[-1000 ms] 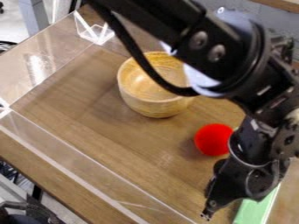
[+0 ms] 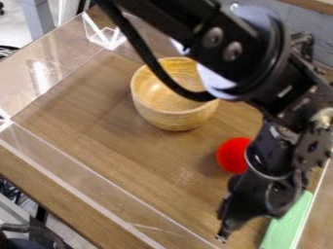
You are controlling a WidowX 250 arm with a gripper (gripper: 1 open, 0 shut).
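Note:
A black gripper (image 2: 229, 226) points down at the lower right, near the front edge of the tray, its fingers close together with nothing visible between them. Just behind it a red ball (image 2: 233, 156) lies on the wooden floor, partly covered by the gripper's body. A light wooden bowl (image 2: 170, 109) stands upright farther back, partly hidden by the arm and its cable. A green strip-like object (image 2: 287, 228) lies to the right of the gripper.
Clear plastic walls (image 2: 105, 196) border the wooden floor (image 2: 92, 126). The left and middle of the floor are open. The arm spans the top and right of the view.
The gripper and wrist have shifted slightly left and turned a little, now covering more of the red ball's right side. The bowl has not moved.

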